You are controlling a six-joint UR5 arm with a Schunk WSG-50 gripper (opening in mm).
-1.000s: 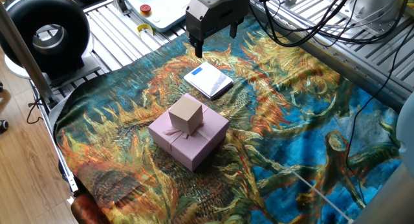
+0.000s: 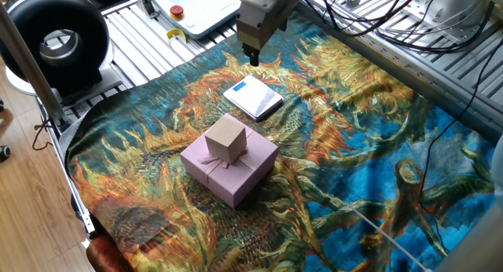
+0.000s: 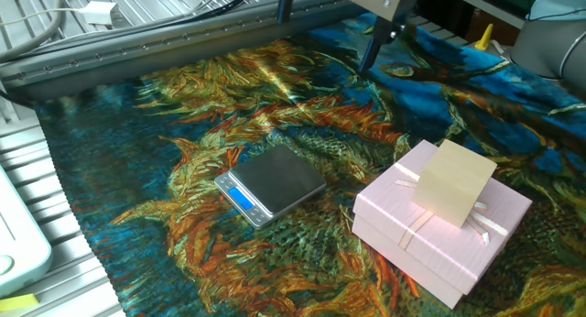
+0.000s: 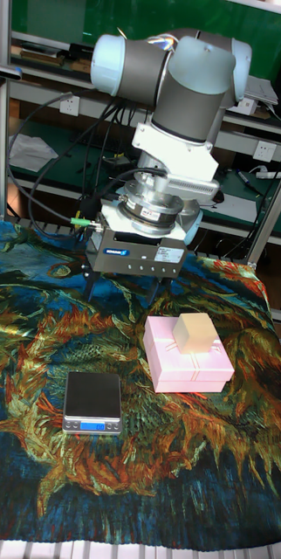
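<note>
A tan cube [image 2: 225, 139] rests on top of a pink gift box [image 3: 403, 248] with a ribbon. Beside the box, a flat digital scale [image 4: 93, 396] lies on the cloth, its dark plate empty and its blue display lit. My gripper [image 4: 121, 298] hangs above the cloth behind the scale and box, away from both. Its two fingers [image 3: 368, 56] stand wide apart with nothing between them. In exterior view 1 only one finger [image 2: 252, 58] shows clearly.
A patterned cloth [image 2: 338, 217] covers the table. A panel with a red button [image 2: 177, 12] and a black ring-shaped object [image 2: 82, 48] stand at the edge. Loose cables [image 2: 377, 40] run near the arm's base. Cloth around the scale is free.
The gripper has turned and shifted slightly to the right and up in exterior view 1, so its second finger no longer shows there. The cube, box and scale have not moved.
</note>
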